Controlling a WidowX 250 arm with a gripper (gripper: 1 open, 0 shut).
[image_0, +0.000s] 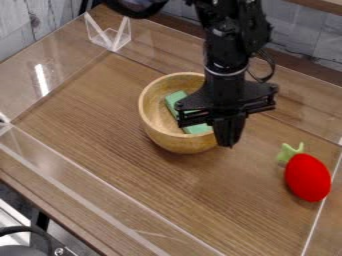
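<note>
The black gripper (233, 130) hangs over the right side of a round wooden bowl (163, 129), its fingers low near the bowl's right rim and shut, with nothing seen between them. A green block (190, 127) lies inside the bowl, partly hidden by the gripper.
A red fruit-like object (306, 178) with a green top lies at the right. A clear plastic V-shaped stand (110, 30) stands at the back left. A dark cable or hose lies at the bottom left corner. The left and front of the wooden table (120, 200) are clear.
</note>
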